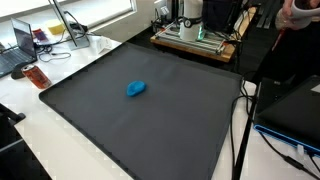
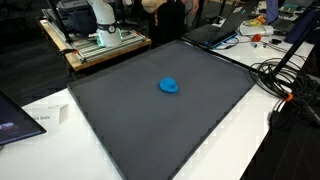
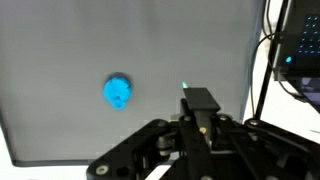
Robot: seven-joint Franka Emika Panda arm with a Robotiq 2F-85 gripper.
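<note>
On the dark grey board [image 1: 160, 110] lies a small blue round object [image 1: 136, 88], also in view as a blue lump [image 2: 168, 85] from the other side. In the wrist view the blue object [image 3: 117, 91] is left of my gripper, apart from it and on the board below. The black fingers are shut. A small teal tip [image 3: 184, 85] shows just past them, apparently the end of a thin item held between them; most of it is hidden. Neither exterior view shows my gripper clearly.
An orange-red can [image 1: 36, 77] and a laptop [image 1: 18, 50] stand left of the board. Dark cables run along the board's right side, near a black device [image 3: 299, 45]. A wooden stand [image 1: 195, 40] is behind. Most of the board is bare.
</note>
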